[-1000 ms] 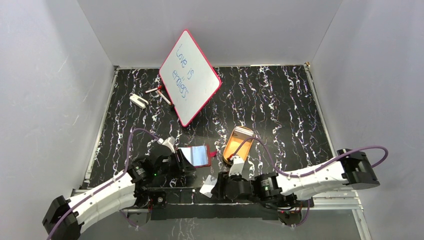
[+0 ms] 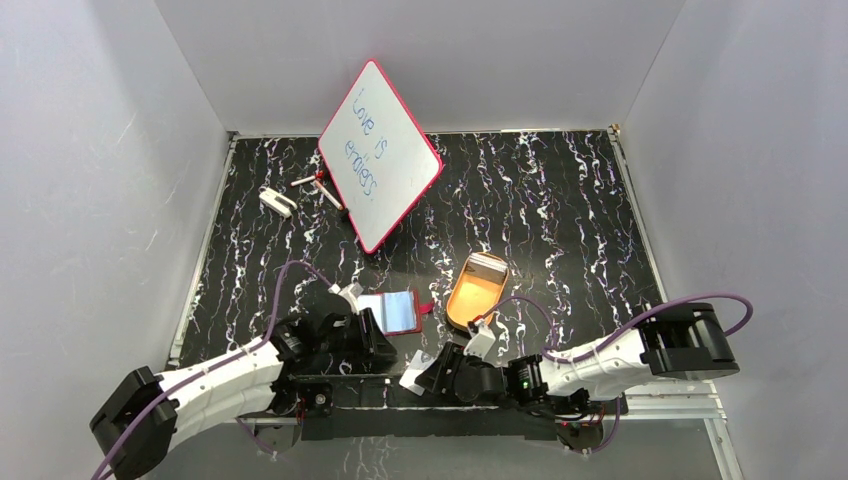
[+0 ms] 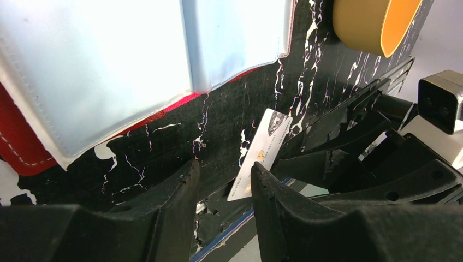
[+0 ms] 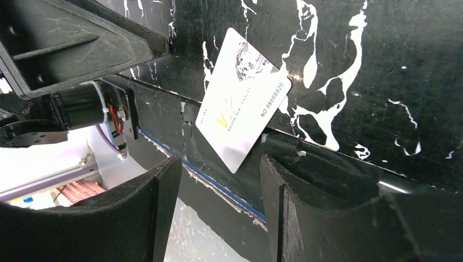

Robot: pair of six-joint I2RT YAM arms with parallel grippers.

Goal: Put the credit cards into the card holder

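A white credit card (image 2: 415, 371) (image 3: 259, 155) (image 4: 243, 101) lies at the table's front edge, partly over the dark rim. My right gripper (image 2: 440, 374) stands open just beside it, with nothing held. My left gripper (image 2: 372, 345) is part open, its fingers empty, above the table to the left of the card. The red card holder (image 2: 400, 312) (image 3: 109, 60) lies open behind it, showing pale sleeves.
An orange tray (image 2: 472, 297) (image 3: 360, 24) with white cards at its far end sits right of the holder. A whiteboard (image 2: 380, 160), markers and a white object (image 2: 278, 200) lie at the back left. The back right is clear.
My left gripper has shifted slightly right and toward the front. The right arm has moved slightly, its elbow swinging left. The card and holder look unmoved.
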